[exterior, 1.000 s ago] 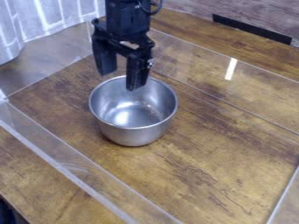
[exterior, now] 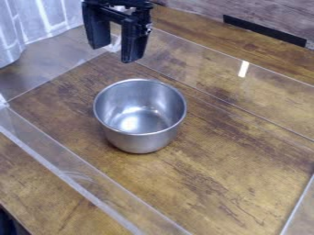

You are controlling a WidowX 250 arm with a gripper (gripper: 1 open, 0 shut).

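Observation:
A stainless steel pot (exterior: 140, 124) stands upright and empty on the wooden surface. Above and behind it, at the top of the view, hangs my black gripper (exterior: 114, 50), its two fingers spread apart with nothing visible between them.
Clear plastic walls edge the wooden surface (exterior: 227, 156) on several sides. A white curtain (exterior: 31, 32) hangs at the upper left. A dark strip (exterior: 245, 29) lies at the back right. The wood right of the pot is clear.
My gripper has risen and moved back, away from over the pot. The pot stays where it was.

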